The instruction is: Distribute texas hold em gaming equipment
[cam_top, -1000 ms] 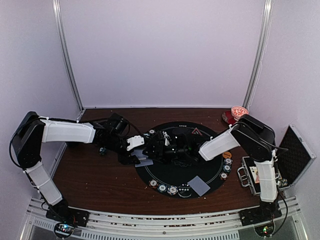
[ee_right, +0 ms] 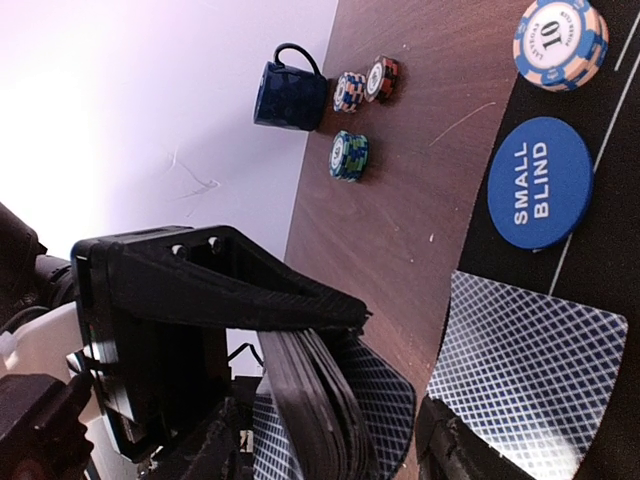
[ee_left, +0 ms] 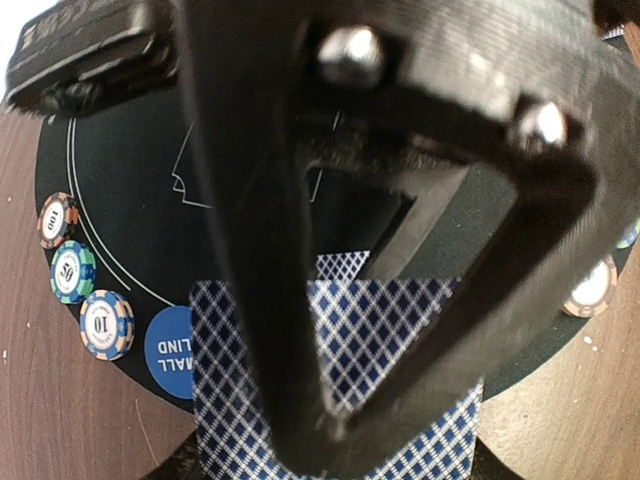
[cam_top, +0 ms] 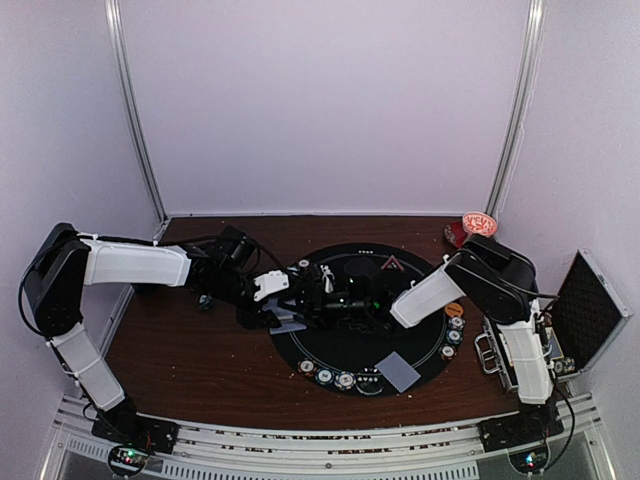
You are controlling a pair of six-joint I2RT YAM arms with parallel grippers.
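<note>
A deck of cards with blue-and-white patterned backs (ee_left: 235, 400) is gripped edge to edge by my left gripper (cam_top: 272, 315), over the left edge of the black round poker mat (cam_top: 400, 345). In the right wrist view the deck's layered side (ee_right: 315, 405) faces my right gripper, whose fingers stand open around it; contact is unclear. Beneath, a card (ee_right: 530, 370) lies on the mat beside the blue small blind disc (ee_right: 541, 183). Another face-down card (cam_top: 398, 371) rests at the mat's front. The arms hide the mat's middle.
Chips line the mat's front, including a 10 chip (ee_left: 106, 325). To the right are an orange disc (cam_top: 454, 310) and an open case (cam_top: 590, 310). A red-and-white round item (cam_top: 478, 224) stands far right. A dark mug (ee_right: 290, 95) and chip stacks (ee_right: 349, 155) stand off the mat.
The right arm has shifted slightly left, toward the deck. The left arm looks still, and the cards on the mat have not moved.
</note>
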